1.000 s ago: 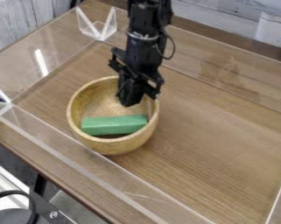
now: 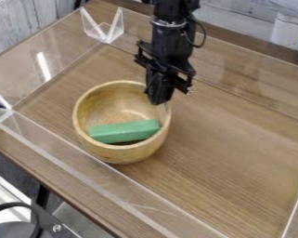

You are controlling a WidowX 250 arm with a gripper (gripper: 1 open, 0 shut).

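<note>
A round wooden bowl (image 2: 97, 104) sits on the table left of centre, with a green block (image 2: 123, 131) lying in its lower part. My gripper (image 2: 159, 95) points down at the bowl's upper right rim, dark and partly hard to make out; it looks shut, with nothing visible between its fingers. The black arm rises from there to the top of the view.
Bare wooden table (image 2: 238, 149) fills the right side. A small clear plastic V-shaped piece (image 2: 101, 26) stands at the upper left. Clear plastic edging runs along the lower left, with a black cable at the bottom left corner.
Since a second ago my gripper has risen slightly and moved right, from over the bowl to its upper right rim. The bowl and green block look nearly unmoved.
</note>
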